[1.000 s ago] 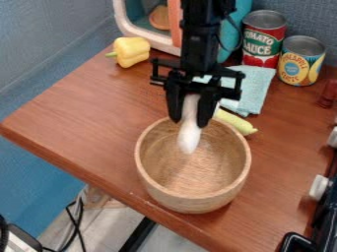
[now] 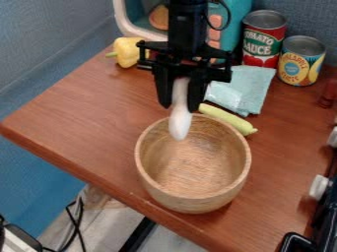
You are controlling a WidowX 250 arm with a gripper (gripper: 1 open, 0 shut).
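Observation:
My black gripper (image 2: 182, 74) is at the upper middle, holding a long white object (image 2: 179, 116) that hangs nearly upright, its rounded lower end over the back rim of the wooden bowl (image 2: 192, 187). The fingers appear shut on it. A pale green-yellow corn cob (image 2: 230, 119) lies behind the bowl to the right.
A yellow pepper (image 2: 126, 52) is at the back left, before a teal toy box (image 2: 130, 18). A pale blue cloth (image 2: 245, 91), tomato sauce can (image 2: 261, 40), second can (image 2: 301, 61) and red jar (image 2: 328, 94) stand or lie at right. The table's left is otherwise clear.
My gripper has moved back, away from the camera, and a little left with the white object, which was over the middle of the bowl and is now at its back edge.

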